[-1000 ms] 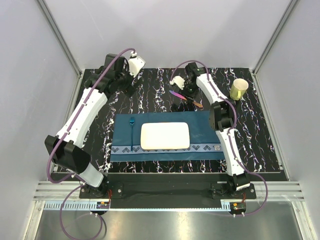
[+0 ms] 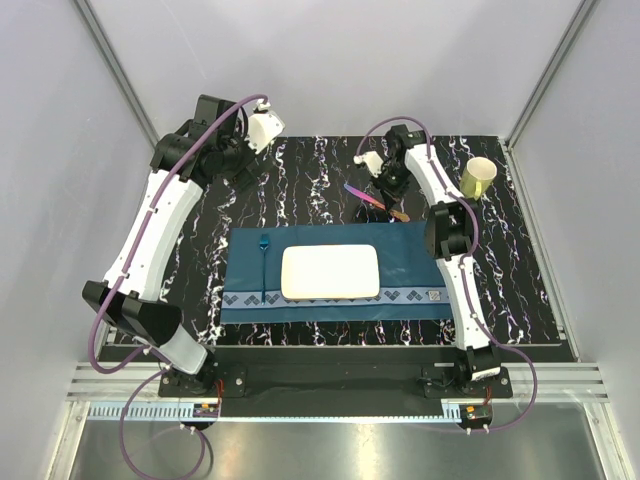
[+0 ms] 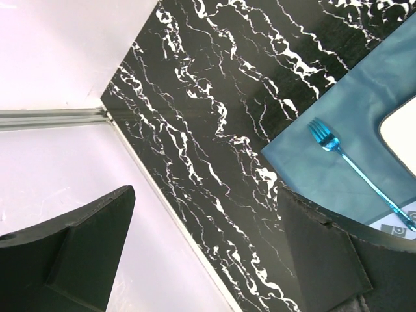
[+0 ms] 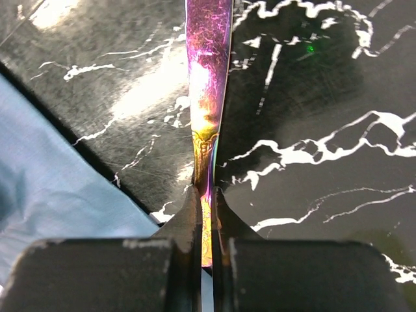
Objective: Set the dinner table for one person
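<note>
A rainbow-coloured knife lies on the black marbled table above the blue placemat. My right gripper is over its gold handle, fingertips close together; they do not grip it. A white rectangular plate lies on the mat, with a blue fork to its left. A yellow-green mug stands at the back right. My left gripper is open and empty at the upper left, over bare table beside the mat.
The back left of the table is clear. Pale walls with metal rails border the table on the sides and back.
Both arms have shifted: the right gripper has moved slightly right along the knife, and the left arm has drawn a little left. The right gripper closed its fingers over the knife's gold handle but didn't catch it. The knife appears slightly shifted to the right.
</note>
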